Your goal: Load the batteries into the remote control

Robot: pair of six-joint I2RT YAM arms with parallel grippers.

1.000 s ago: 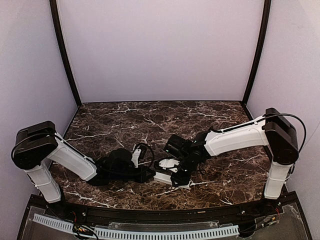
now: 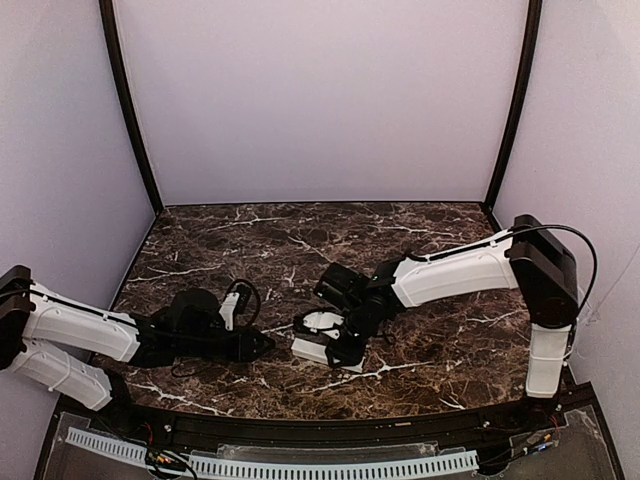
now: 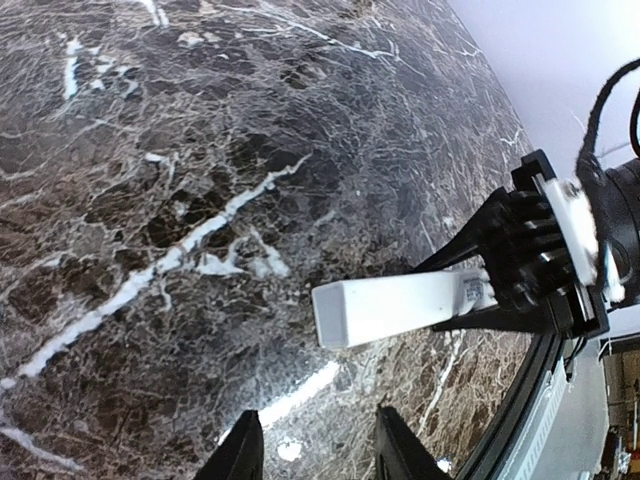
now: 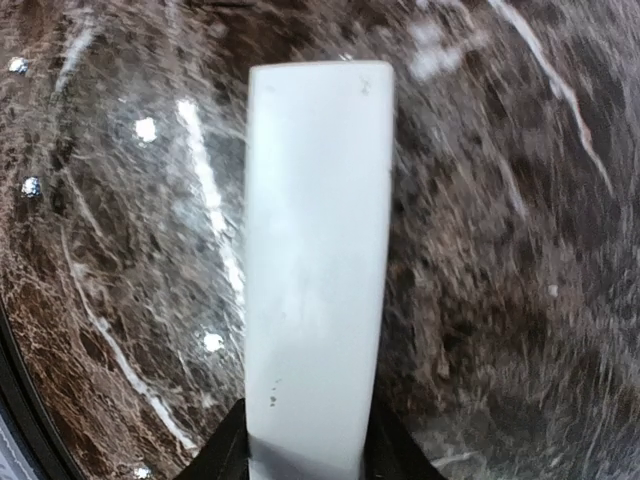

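A white oblong body point(image 4: 318, 250), apparently the remote, lies low over the marble table, its plain long face up in the right wrist view. My right gripper has its fingers around the near end; whether they grip it is unclear. In the top view its arm partly hides the white body point(image 2: 310, 350). My left gripper stands apart to the left, fingers spread with nothing between them. No batteries can be made out.
The marble table point(image 2: 250, 240) is clear at the back. Pale walls point(image 2: 320, 100) enclose it at the back and sides, and a dark frame runs along the front edge near both grippers.
My left gripper has drawn back to the left, away from the white body. The right gripper and white body have shifted slightly left.
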